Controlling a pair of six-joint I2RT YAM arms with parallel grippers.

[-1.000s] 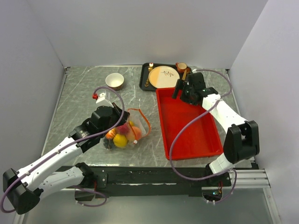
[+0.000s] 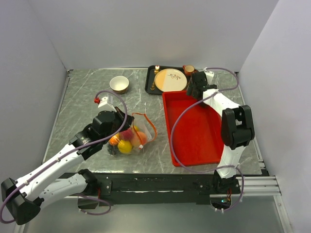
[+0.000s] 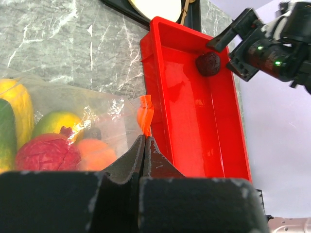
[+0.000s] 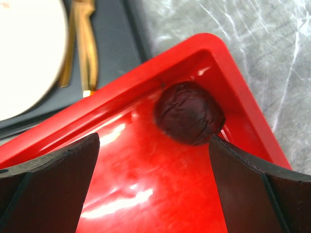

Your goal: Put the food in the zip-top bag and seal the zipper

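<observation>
The clear bag (image 3: pixel 107 116) with an orange zipper holds several foods, among them a red pomegranate (image 3: pixel 46 155), an orange (image 3: pixel 95 154) and a yellow-green mango (image 3: pixel 58 126). My left gripper is shut at the bag's orange zipper edge (image 3: pixel 145 114). A dark, round food (image 4: pixel 189 114) sits in the back corner of the red bin (image 2: pixel 194 141). My right gripper hangs open over it, one finger to each side, with nothing held.
Behind the bin is a black tray (image 2: pixel 150 85) with a plate (image 2: pixel 170 80), cutlery and a mug (image 2: pixel 188 70). A white bowl (image 2: pixel 119 83) stands at the back left. Grey walls border the counter.
My right arm has drawn in and turned, bringing its gripper over the bin's back right corner. The left arm and bag look unchanged.
</observation>
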